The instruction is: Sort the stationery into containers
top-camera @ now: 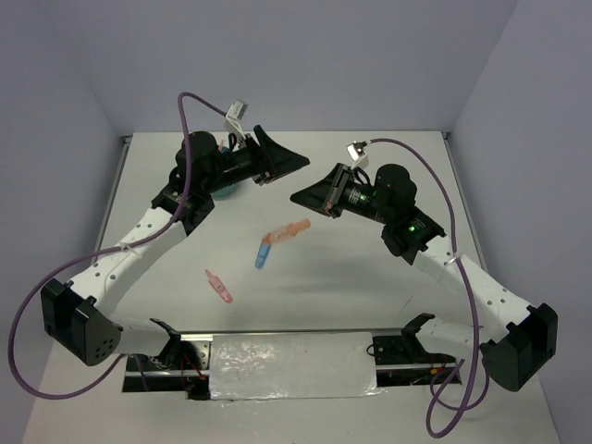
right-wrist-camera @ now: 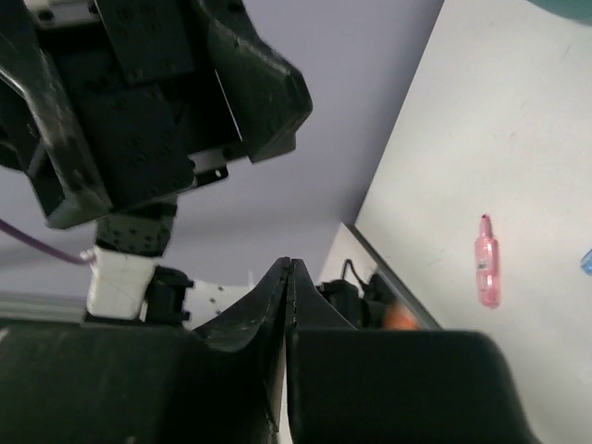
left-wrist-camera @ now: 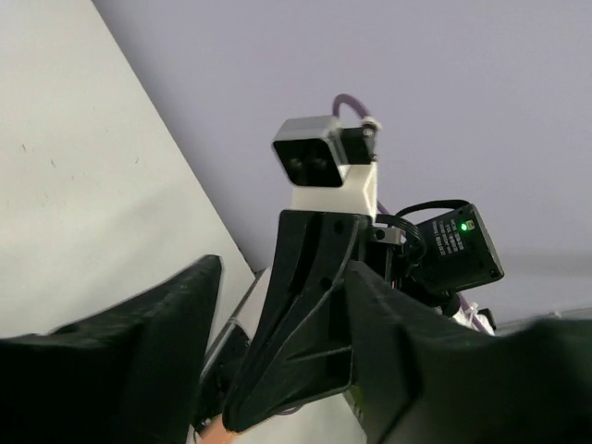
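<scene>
My left gripper [top-camera: 285,162] is raised over the table's back-middle, its blurred fingers apart in the left wrist view, nothing visible between them. My right gripper [top-camera: 313,198] is to its lower right; its fingertips meet in the right wrist view, with nothing visible between them. An orange item [top-camera: 285,231] lies below both, beside or over a blue item [top-camera: 262,255]. A pink item [top-camera: 218,285] lies at front left, also seen in the right wrist view as a pink bottle-shaped piece [right-wrist-camera: 487,264]. A teal container [top-camera: 225,190] is mostly hidden behind the left arm.
The white table [top-camera: 351,277] has free room at the right and front middle. Grey walls surround it at the back and sides. A clear sheet [top-camera: 291,365] lies along the front edge.
</scene>
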